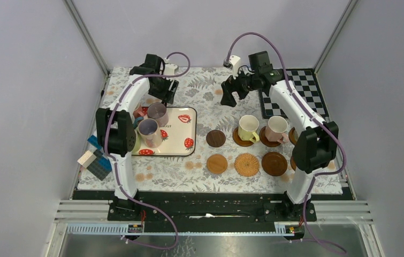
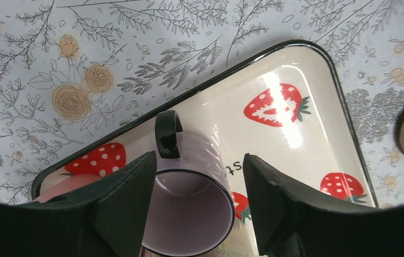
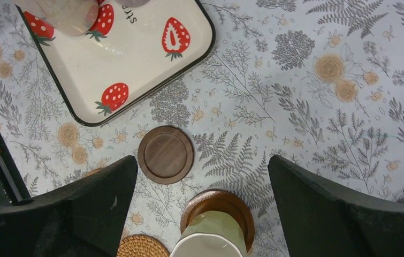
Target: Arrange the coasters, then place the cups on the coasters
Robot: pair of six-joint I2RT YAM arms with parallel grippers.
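A lilac cup with a black handle stands in the strawberry tray, near its back rim. My left gripper is over the back rim by this cup's handle, part open; in the left wrist view the cup shows between its fingers, apart from them as far as I can tell. Bare coasters lie right of the tray: a dark wooden one, a light wooden one, a woven one and a brown one. My right gripper is open and empty above the cloth.
Another cup stands close in front of the lilac one; more cups crowd the tray's left side. A yellow-green cup and a pink cup sit on coasters. A checkered board lies behind them. Cloth between tray and board is clear.
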